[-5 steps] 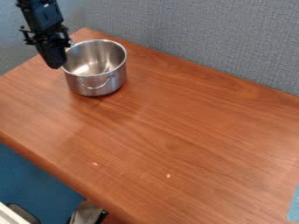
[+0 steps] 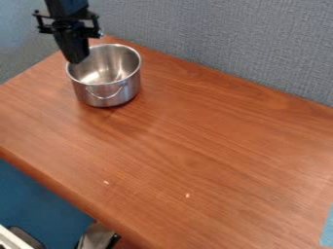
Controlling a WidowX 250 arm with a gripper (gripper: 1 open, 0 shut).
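A shiny steel pot (image 2: 111,89) with a wire handle stands upright near the left end of the wooden table. My black gripper (image 2: 76,54) is shut and hangs over the pot's back-left rim, its tip close to that rim; whether it touches cannot be told. I see nothing held between its fingers.
The wooden table (image 2: 221,156) is bare to the right and front of the pot. A grey fabric wall (image 2: 247,49) runs along the back. Below the table's left edge is a blue floor (image 2: 33,199) with some metal and pale objects at the bottom.
My gripper has moved up and to the right, from beside the pot's left side to over its back-left rim. The pot looks unmoved.
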